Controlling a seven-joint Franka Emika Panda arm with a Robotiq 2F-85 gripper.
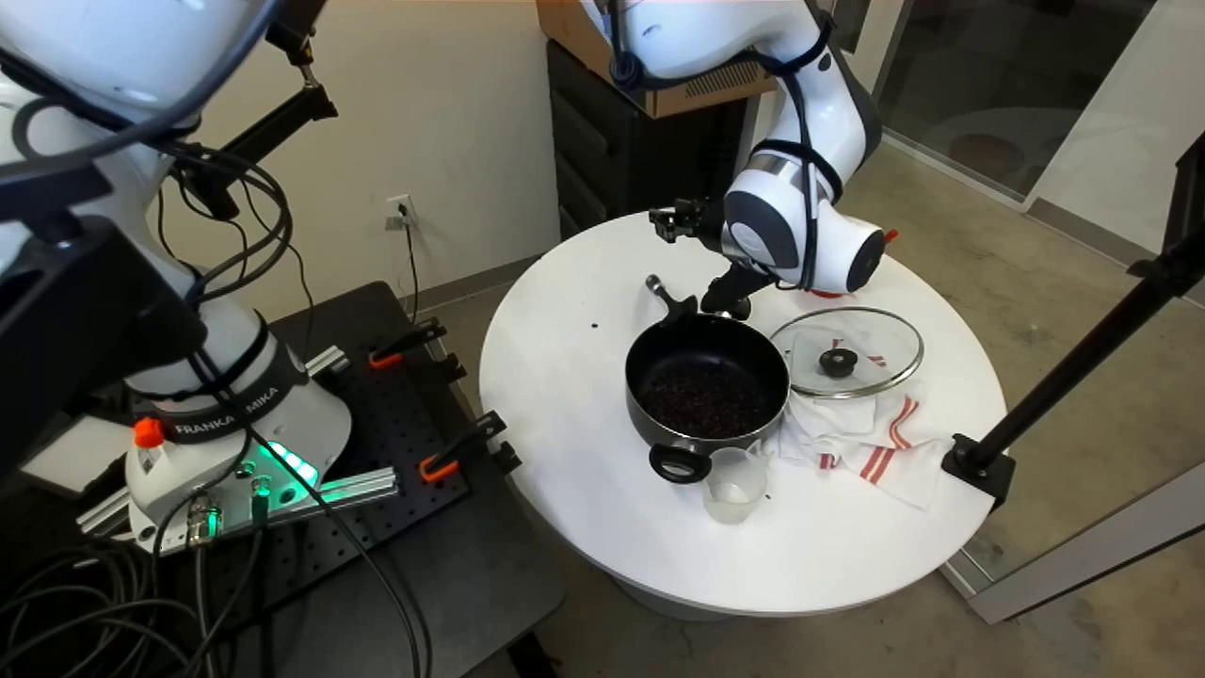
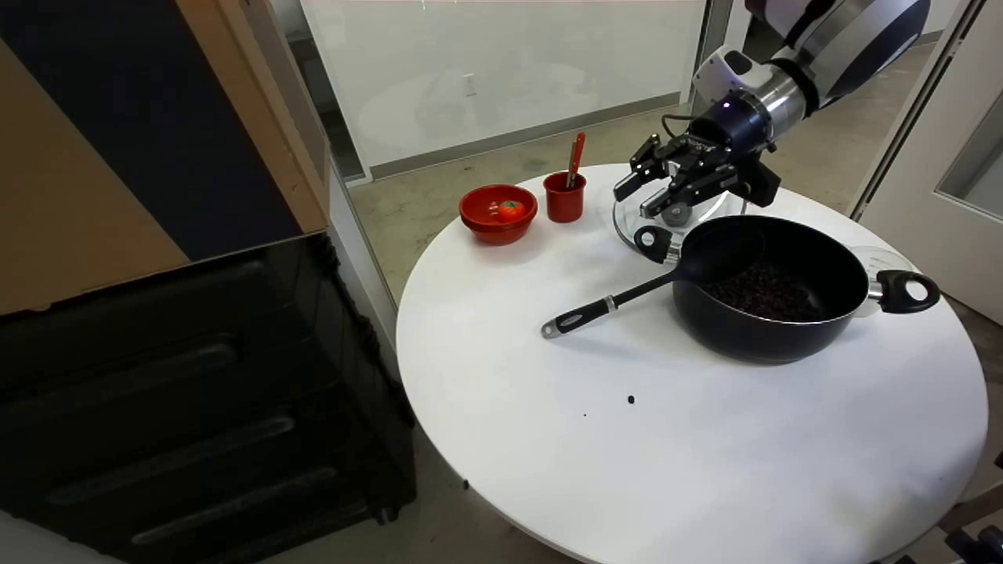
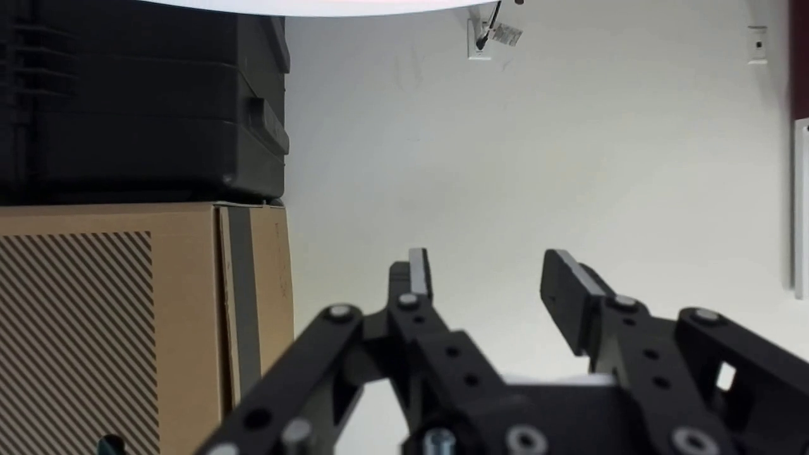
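My gripper stands open above the far side of the white round table, nothing between its fingers. In the wrist view the two fingertips are well apart, with only bare wall beyond them. A black pot with dark, bean-like bits at its bottom stands to the right in exterior view 2. Over the pot's rim leans a black ladle, its bowl inside and its handle sloping outside, clear of my gripper. A couple of dark bits lie on the table.
A glass lid rests on a red-striped towel; a translucent cup is beside the pot. A red bowl and a red cup stand at the far edge. Much of the table's near side is clear in exterior view 2.
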